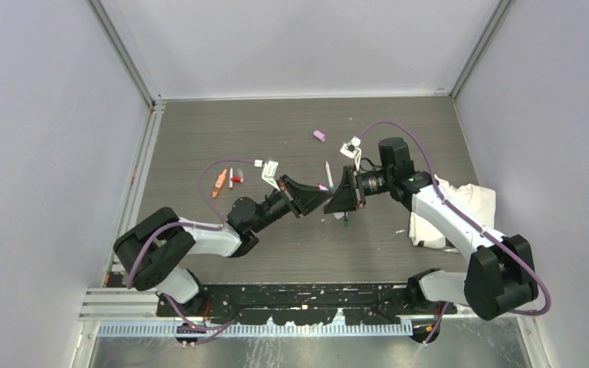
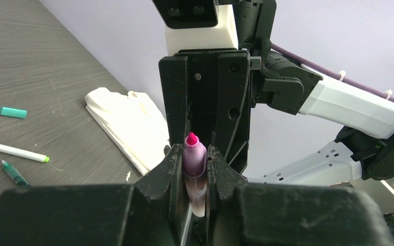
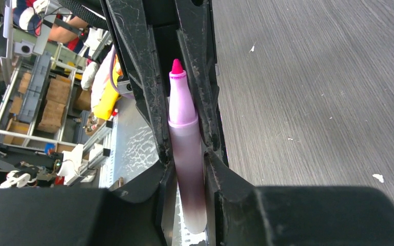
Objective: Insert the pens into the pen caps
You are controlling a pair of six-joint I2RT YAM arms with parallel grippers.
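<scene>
A pink marker [image 2: 194, 159] with its nib bare stands between the left fingers in the left wrist view. In the right wrist view the same marker [image 3: 184, 138] is gripped by my right gripper, which is shut on it. From above, my left gripper [image 1: 328, 195] and right gripper [image 1: 331, 207] meet tip to tip over the middle of the table, hiding most of the marker. Left fingers flank the marker closely; whether they press on it cannot be made out. A pink cap [image 1: 319, 135] lies alone farther back.
A white pen [image 2: 18, 150], teal cap [image 2: 13, 112] and green pen [image 2: 14, 172] lie near the grippers. An orange marker [image 1: 220, 183], a red cap [image 1: 237, 180] and slim pieces sit at left. White cloth [image 1: 464, 211] is at right. The back of the table is mostly clear.
</scene>
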